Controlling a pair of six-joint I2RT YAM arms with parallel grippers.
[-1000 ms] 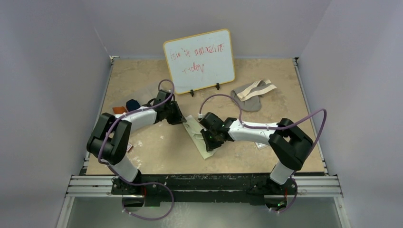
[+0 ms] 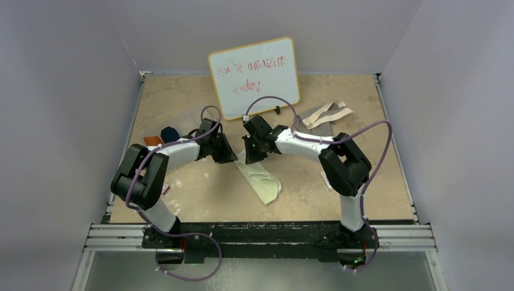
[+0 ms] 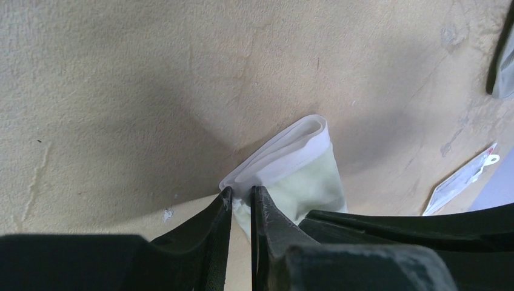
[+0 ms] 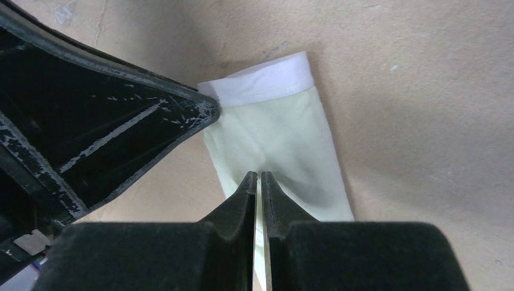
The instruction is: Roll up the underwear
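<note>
The pale cream underwear (image 2: 260, 182) lies flattened in a long folded strip at the table's middle, its white waistband (image 3: 297, 151) folded at the far end. My left gripper has its fingertips at that waistband end; whether they are fully closed on it is hard to tell. My right gripper is shut on the underwear, a thin bit of pale fabric showing between its fingertips, just below the waistband end. In the top view both grippers sit close together over the far end of the garment.
A whiteboard (image 2: 253, 82) stands at the back. Grey and cream cloth (image 2: 315, 130) lies back right, a small white packet (image 2: 325, 180) to the right, and orange (image 2: 153, 140) and dark blue items (image 2: 170, 134) at the left. The front table area is fairly clear.
My right gripper has moved away from the near end toward the far waistband end, beside my left gripper. The left gripper has shifted slightly.
</note>
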